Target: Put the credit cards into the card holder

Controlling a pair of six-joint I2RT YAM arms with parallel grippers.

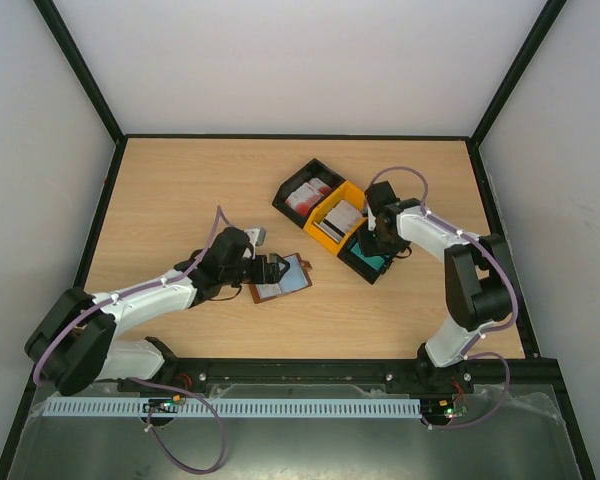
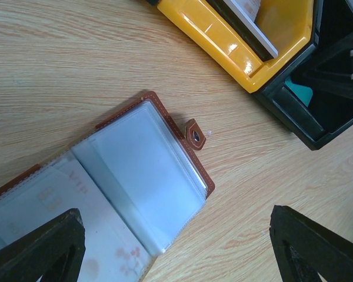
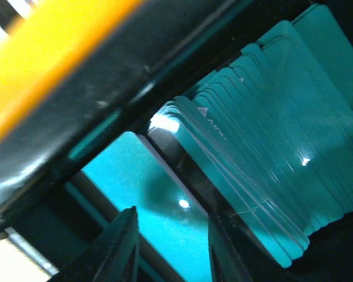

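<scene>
The brown-edged card holder (image 1: 292, 277) lies unfolded on the table, its clear pockets (image 2: 144, 158) facing up in the left wrist view. My left gripper is open above it, with nothing between its spread fingers. At the black box (image 1: 357, 262) on the right, my right gripper reaches down inside. Between its fingers is a teal card (image 3: 159, 200), standing slightly apart from a leaning row of teal cards (image 3: 265, 135). The card's lower part runs out of the right wrist view.
A yellow box (image 1: 341, 218) of pale cards adjoins the black box. Beyond it stands another black box (image 1: 309, 192) with red-and-white cards. Bare table (image 1: 200, 185) stretches across the left and back.
</scene>
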